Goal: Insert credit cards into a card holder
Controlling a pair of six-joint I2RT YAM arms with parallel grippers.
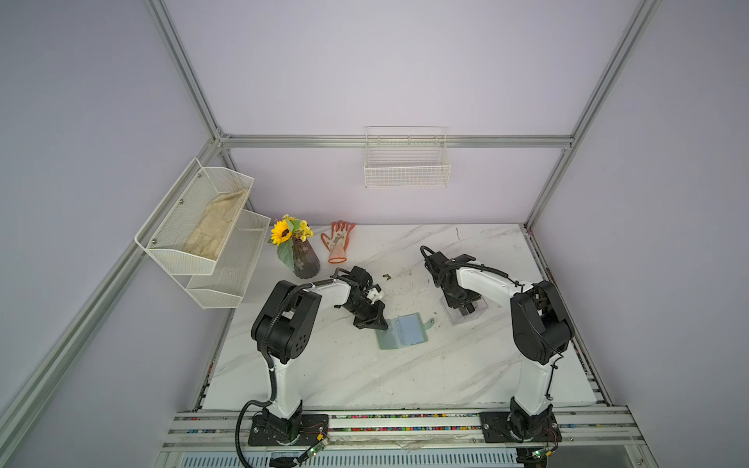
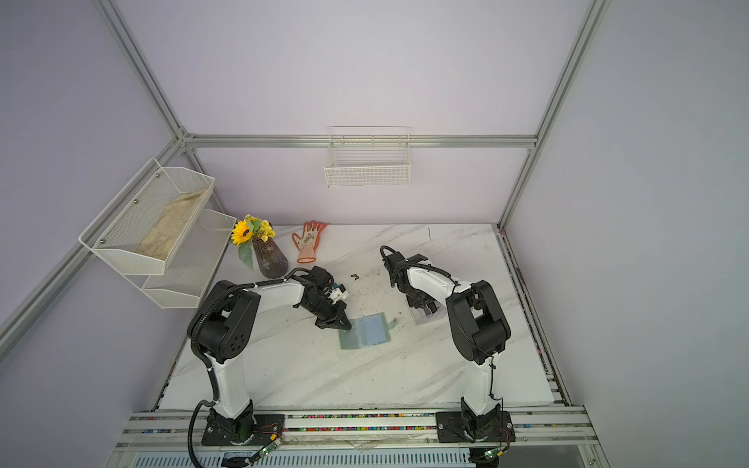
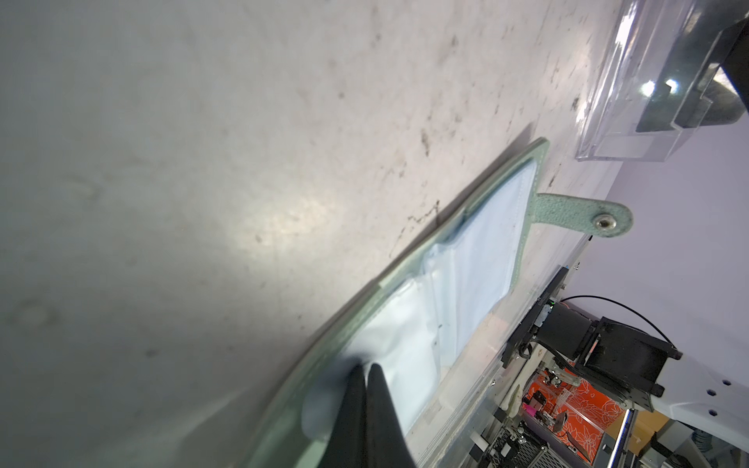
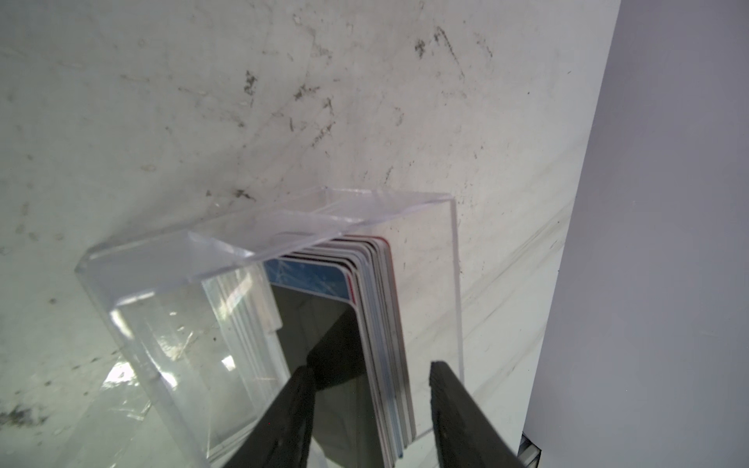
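An open mint-green card holder (image 1: 409, 327) with clear pale sleeves and a snap strap lies on the table. My left gripper is shut at its left part, over a sleeve, with no card visible between the fingers. To the right, a clear acrylic box (image 4: 140, 312) holds a stack of cards (image 4: 374, 327), the front one dark with a blue band. My right gripper is open over the box, its fingertips at the near part of the stack, one in front of the dark card and one beside the stack's right.
A sunflower vase (image 1: 306, 261) and an orange-white glove (image 1: 338, 241) stand and lie at the back left. Wire baskets (image 1: 195, 226) hang on the left wall. The table's front (image 1: 405, 382) and back right are clear.
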